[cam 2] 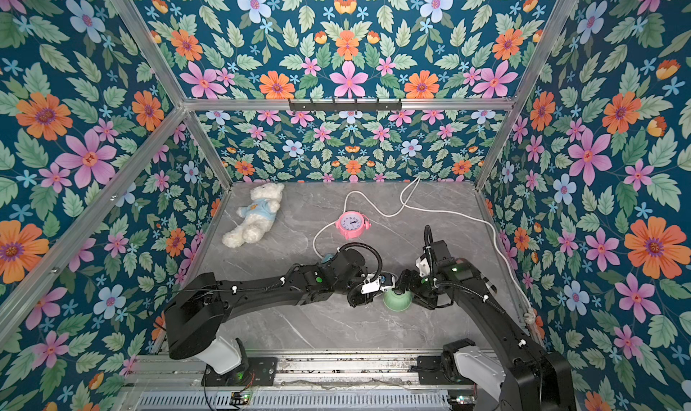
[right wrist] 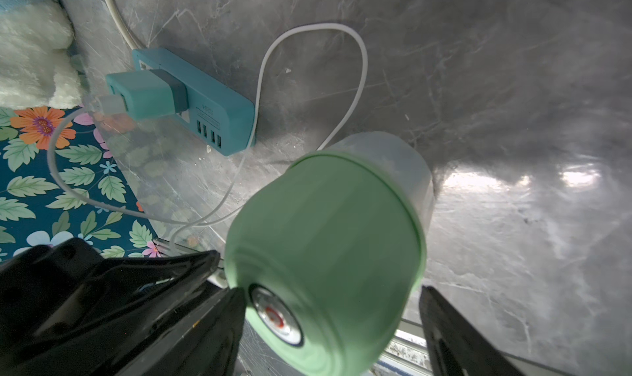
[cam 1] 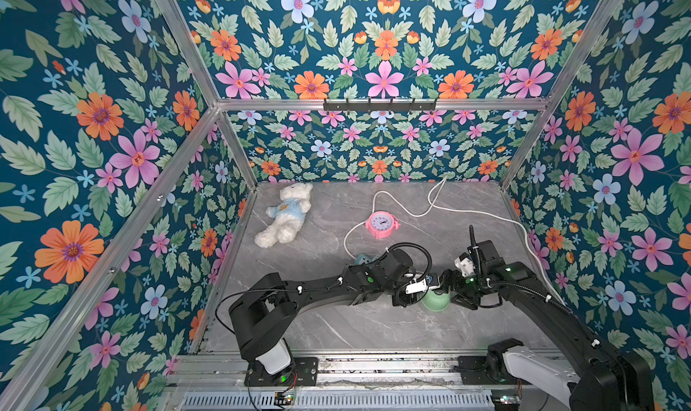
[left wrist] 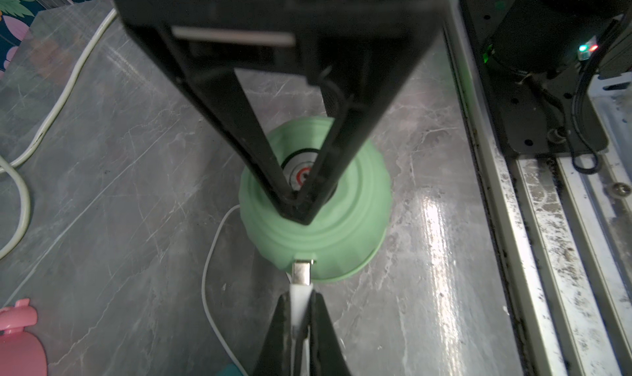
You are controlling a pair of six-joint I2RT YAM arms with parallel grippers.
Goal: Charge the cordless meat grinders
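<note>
The green meat grinder [cam 1: 435,301] with a clear base [right wrist: 401,158] stands on the grey table between both grippers. In the left wrist view, a white cable plug [left wrist: 301,297] with a metal tip is at the grinder's port, with my left gripper closely around it. My right gripper is open, its fingers either side of the green top, apparently not gripping it. The teal power strip [right wrist: 214,116] with a charger adapter [right wrist: 141,94] lies beyond the grinder in the right wrist view.
A pink alarm clock [cam 1: 381,222] stands behind the grippers, amid a long white cord. A white teddy bear [cam 1: 286,216] lies at the back left. The front left and back right of the table have free room.
</note>
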